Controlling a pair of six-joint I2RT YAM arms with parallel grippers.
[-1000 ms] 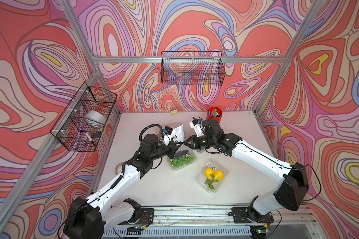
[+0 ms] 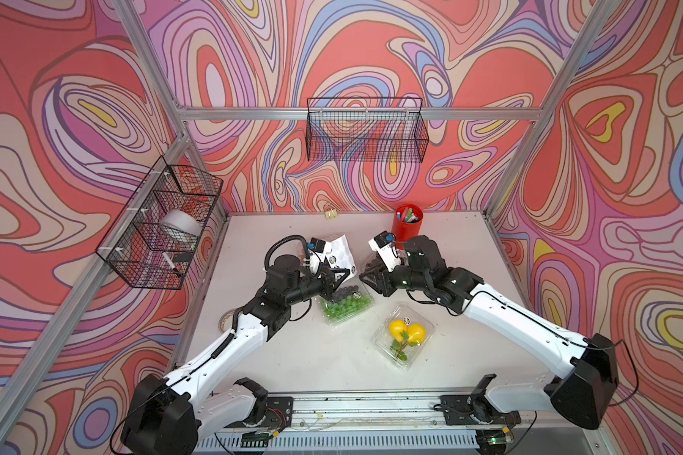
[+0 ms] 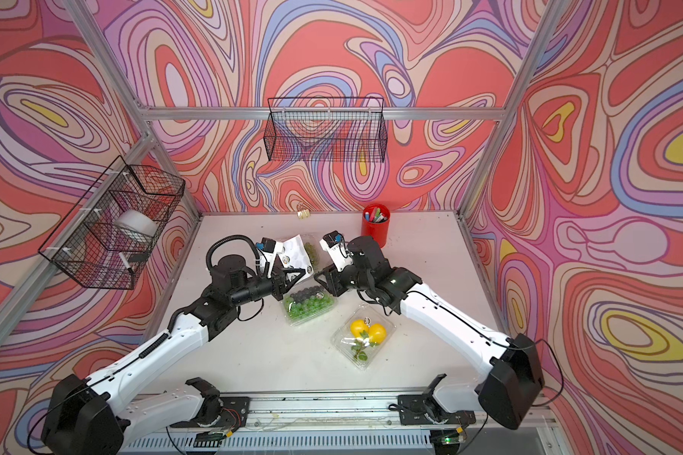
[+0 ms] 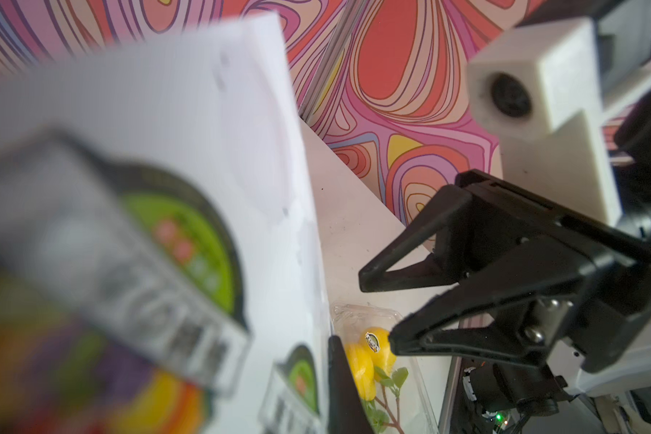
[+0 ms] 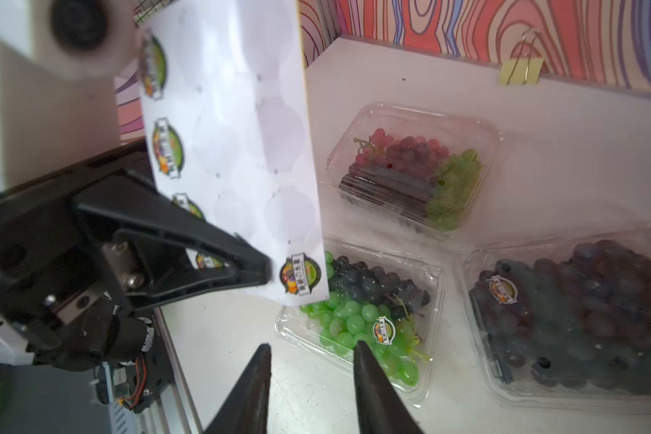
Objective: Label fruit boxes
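Note:
My left gripper [image 2: 340,276] is shut on a white sticker sheet [image 5: 278,166], pinching it near its lower edge. Round fruit stickers show along the sheet's side, with one at the bottom corner by the fingertip; other spots are blank. Apart from the sheet, my right gripper is open, and no sticker shows on its fingers [image 5: 249,387]. Below lies a clear box of green and dark grapes [image 5: 354,314] bearing a sticker. Stickers also show on the dark grape box [image 5: 578,311] and the yellow fruit box [image 2: 403,333]. On the mixed red and green grape box [image 5: 412,162] I see none.
A red cup of markers [image 2: 407,225] stands at the back, behind my right arm. A yellow clip [image 5: 520,71] sits by the back wall. Wire baskets [image 2: 366,136] hang above the table. The table's front left and right side are clear.
My right gripper has shifted slightly right and toward the table's front, and its wrist has tilted. The left arm stays in place, while the sheet's upper part has bent a little.

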